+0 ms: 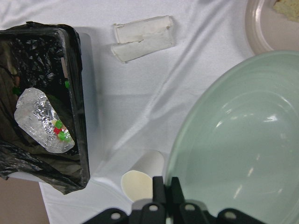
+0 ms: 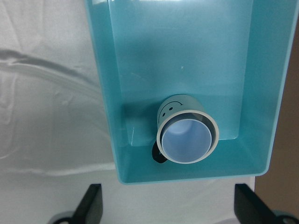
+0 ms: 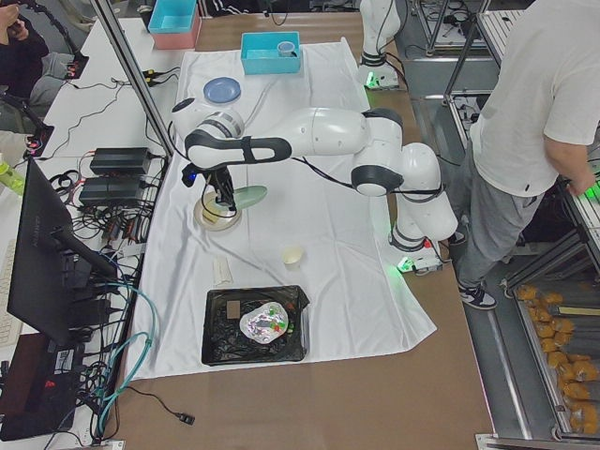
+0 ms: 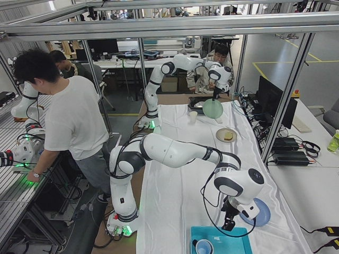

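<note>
My left gripper is shut on the rim of a pale green plate (image 1: 238, 140), held above the cloth near a beige plate (image 1: 261, 32) with a yellow piece on it. A white cup (image 1: 138, 186) is on the cloth near the green plate. A black-lined bin (image 1: 72, 121) holds crumpled foil with coloured bits. My right gripper stands open beside a blue tub (image 2: 182, 56) containing a cup (image 2: 186, 140) with a smiling face and a lighter cup inside. A blue plate (image 3: 222, 90) lies near that tub.
A folded pale item (image 1: 142, 39) lies on the cloth beside the bin. A monitor (image 3: 37, 253), cables and black boxes line one side. A person (image 3: 525, 122) stands on the other. The cloth's middle is fairly clear.
</note>
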